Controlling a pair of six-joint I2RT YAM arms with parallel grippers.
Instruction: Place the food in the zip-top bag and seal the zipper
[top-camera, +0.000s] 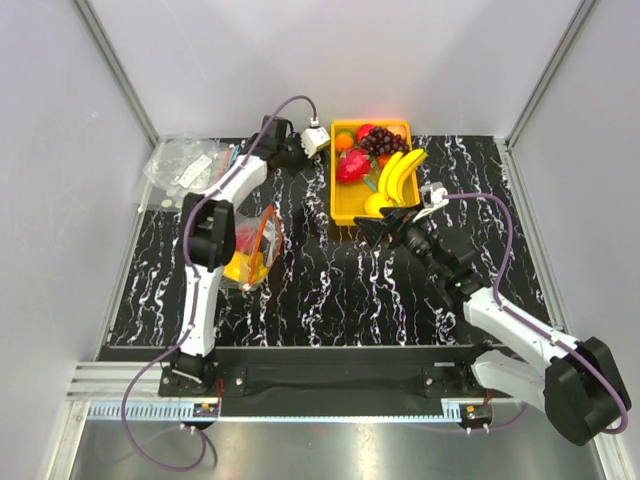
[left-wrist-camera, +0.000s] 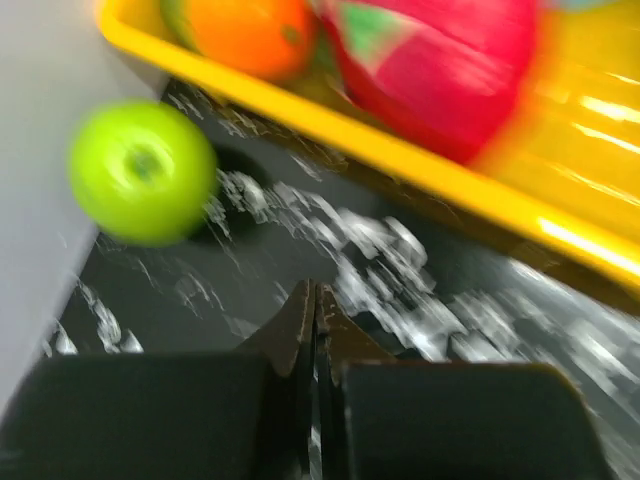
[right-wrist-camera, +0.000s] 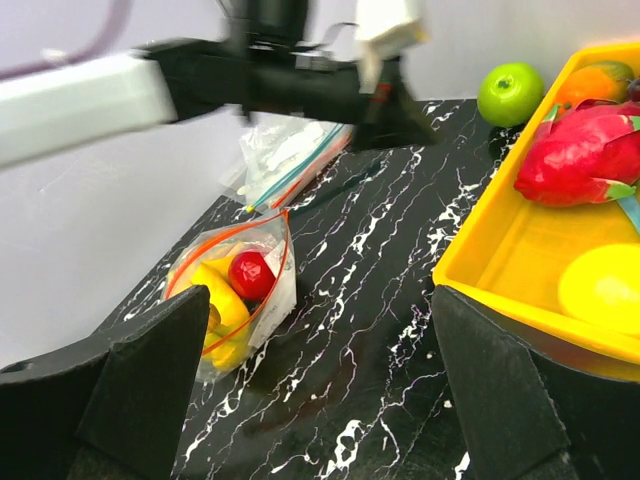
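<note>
In the left wrist view my left gripper is shut with nothing between its fingers. The green apple (left-wrist-camera: 143, 172) lies clear of it, ahead and to the left, on the black table beside the bin. The right wrist view shows the same apple (right-wrist-camera: 511, 95) against the back wall by the bin's far corner. A zip top bag (right-wrist-camera: 245, 290) with orange trim stands with its mouth apart, holding yellow food and a red fruit (right-wrist-camera: 251, 275). My right gripper (top-camera: 377, 232) is open and empty at the bin's front edge.
The yellow bin (top-camera: 343, 215) holds a dragon fruit (top-camera: 353, 166), grapes (top-camera: 383, 141), bananas (top-camera: 401, 177) and other fruit. A flat empty bag (top-camera: 185, 172) lies at the back left. Table between the food bag and bin is clear.
</note>
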